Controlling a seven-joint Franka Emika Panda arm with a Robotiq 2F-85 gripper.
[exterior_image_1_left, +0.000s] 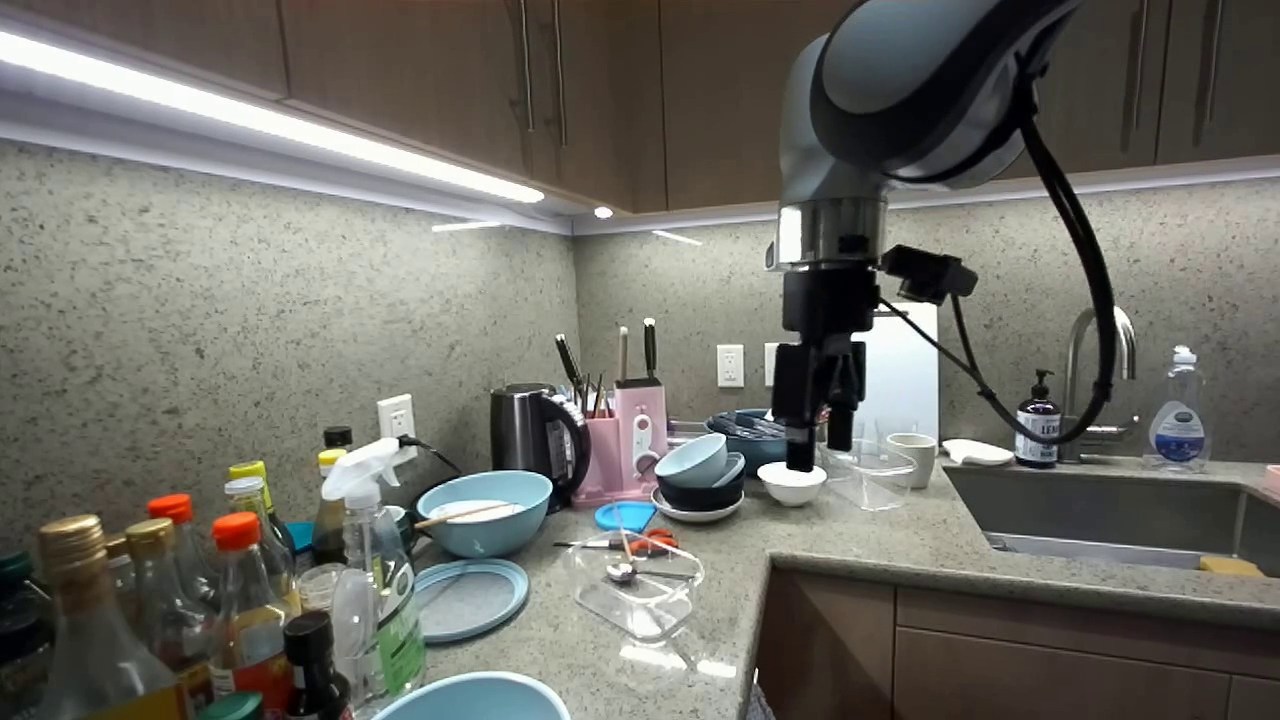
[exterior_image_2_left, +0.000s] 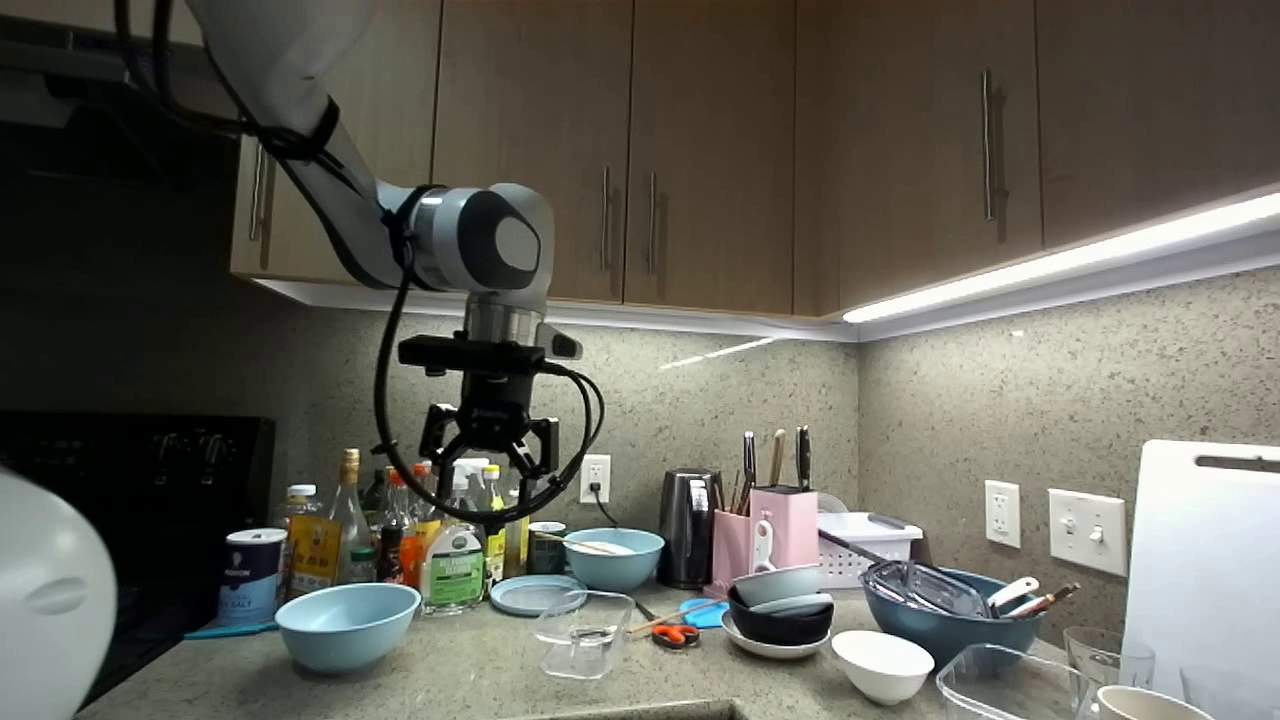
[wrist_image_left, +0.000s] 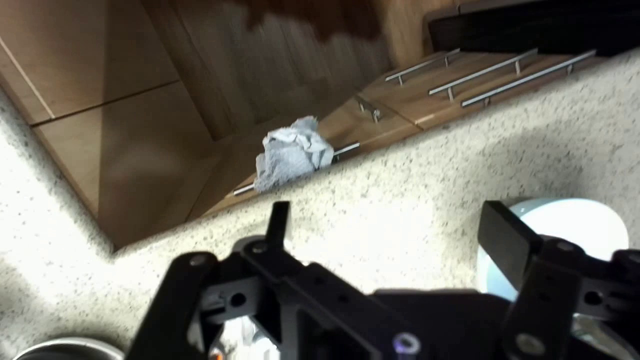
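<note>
My gripper (exterior_image_2_left: 492, 462) hangs high over the counter, fingers spread wide and pointing down, with nothing between them. In the wrist view the open gripper has bare speckled counter below the gap. Behind its right finger (wrist_image_left: 510, 240) a light blue bowl (wrist_image_left: 576, 225) is partly hidden. The same blue bowl (exterior_image_2_left: 348, 624) sits at the counter's left in exterior view 2. A clear plastic container (exterior_image_2_left: 584, 636) holding a small utensil stands near the counter edge. A white bowl (exterior_image_2_left: 883, 664) and stacked bowls (exterior_image_2_left: 780, 606) are to its right.
Bottles (exterior_image_1_left: 240, 588) crowd the left wall beside a second blue bowl (exterior_image_1_left: 486, 510) and a round lid (exterior_image_1_left: 470, 600). Kettle (exterior_image_1_left: 536, 444) and pink knife block (exterior_image_1_left: 642, 438) stand in the corner. The sink (exterior_image_1_left: 1116, 516) is at the right. A cloth (wrist_image_left: 292, 153) hangs at the counter edge.
</note>
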